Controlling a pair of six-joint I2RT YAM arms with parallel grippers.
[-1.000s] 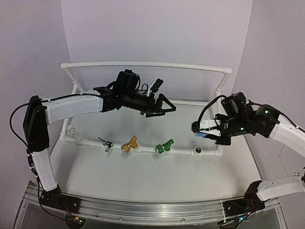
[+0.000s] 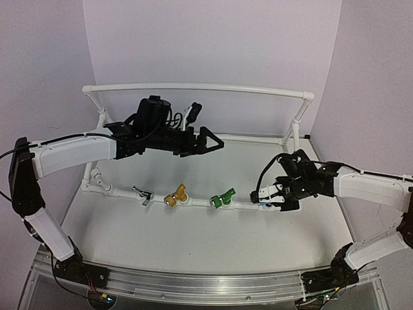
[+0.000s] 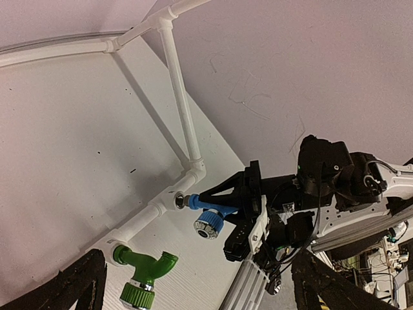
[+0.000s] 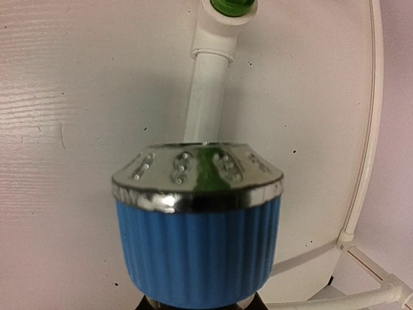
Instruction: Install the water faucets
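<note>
A blue faucet (image 3: 222,208) with a silver ring is held by my right gripper (image 2: 274,198), which is shut on it. In the left wrist view its threaded end meets the white pipe fitting (image 3: 173,199); whether it has entered the hole cannot be made out. The faucet's blue knob (image 4: 199,255) fills the middle of the right wrist view, hiding most of the fingers. Along the pipe sit a green faucet (image 2: 222,198), a yellow faucet (image 2: 175,196) and a silver faucet (image 2: 143,194). Above the board, my left gripper (image 2: 211,141) is open and empty.
A white pipe frame (image 2: 200,86) rises behind the board, with an upright (image 3: 181,97) close to the right-hand fitting. Bare board (image 2: 174,239) lies in front of the pipe. Walls stand on both sides.
My right gripper has come down with the blue faucet onto the right-hand fitting, whose opening showed a second ago. The left arm has shifted slightly left.
</note>
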